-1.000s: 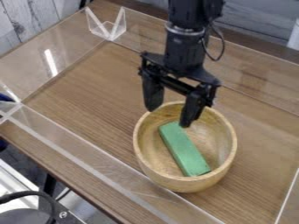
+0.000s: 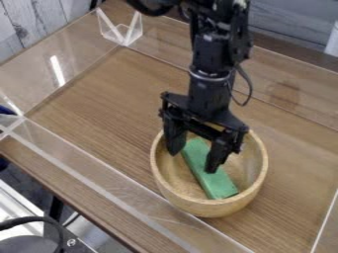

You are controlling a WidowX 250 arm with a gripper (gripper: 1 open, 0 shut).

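A round light-wood bowl (image 2: 238,198) sits in the lower middle of the wooden table, holding a long green block (image 2: 212,181) that lies lengthwise on its floor. My black gripper (image 2: 201,138) is open above the bowl, its two fingers spread to either side over the far part of the green block. The far end of the block is partly hidden by the gripper. I cannot tell whether the fingers touch it.
A clear plastic piece (image 2: 119,30) stands at the back left. The table (image 2: 79,99) is mostly bare to the left and right. A black cable lies at the lower left corner, near a clear sheet along the front edge.
My gripper has come down and toward the viewer, from above the bowl's far rim to over the green block. The bowl and block look unmoved.
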